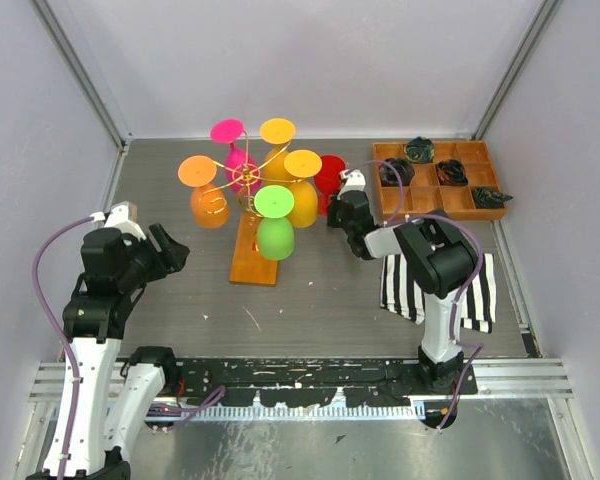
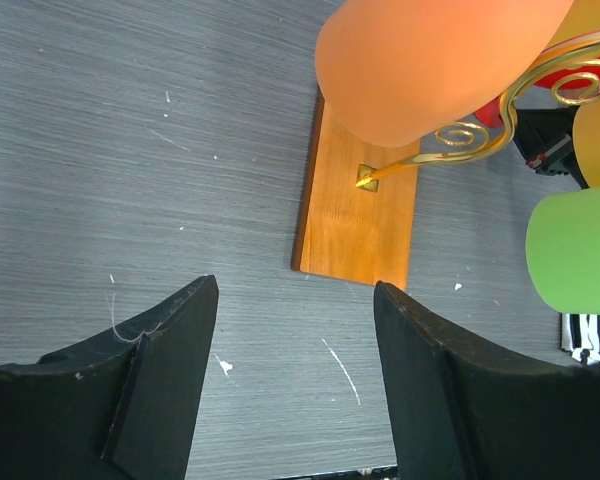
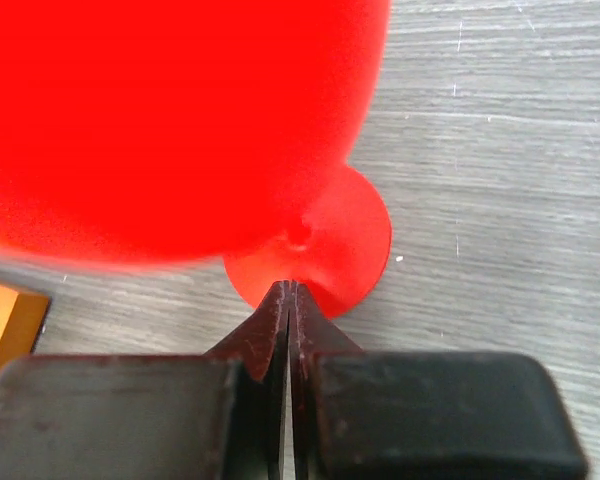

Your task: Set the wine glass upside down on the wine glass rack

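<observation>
The gold rack (image 1: 246, 176), on a wooden base (image 1: 253, 270), holds pink, yellow, orange and green glasses upside down. A red wine glass (image 1: 329, 172) stands right of it, its round foot (image 3: 340, 260) on the table. My right gripper is at that glass, fingertips together over the foot near the stem; whether anything is between them is hidden. My left gripper stands open at the left, clear of the rack, with nothing between its fingers.
A wooden compartment tray (image 1: 450, 200) with dark bundles sits at the back right, a striped cloth (image 1: 480, 300) below it. The table left of the rack is clear.
</observation>
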